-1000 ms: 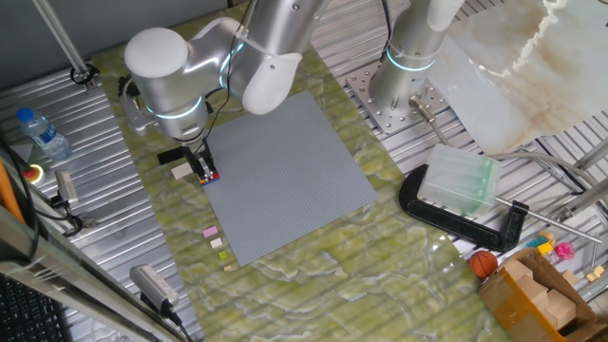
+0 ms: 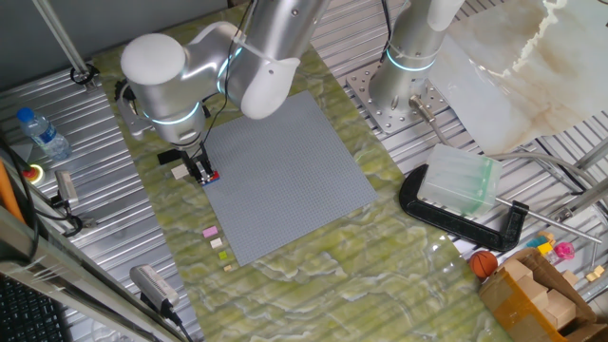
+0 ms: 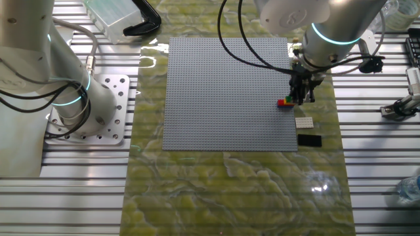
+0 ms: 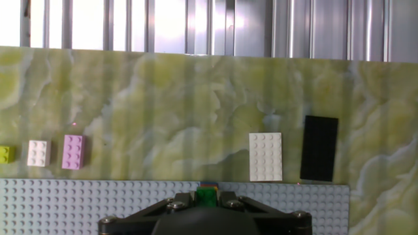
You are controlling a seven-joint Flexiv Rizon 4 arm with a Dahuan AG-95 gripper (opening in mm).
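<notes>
The grey studded baseplate (image 2: 290, 180) lies on the green marbled mat. At its edge stands a small stack of coloured bricks, with a red brick (image 3: 281, 103) and a green brick (image 3: 288, 99) showing; some blue is visible low down in exterior view 1. My gripper is down at this stack, its fingers appearing shut on the green brick, which shows between them in the wrist view. Its underside, and whether it is seated on the bricks below, is hidden.
Off the plate's edge lie a white brick (image 4: 265, 156), a black plate (image 4: 319, 149), a pink brick (image 4: 73, 152), a smaller white brick (image 4: 39, 153) and a lime brick (image 4: 6, 155). A black clamp (image 2: 465, 223) stands beyond the far side. Most of the baseplate is bare.
In exterior view 1 the gripper's fingers have shifted very slightly to the left at the stack. The baseplate and loose bricks have stayed put.
</notes>
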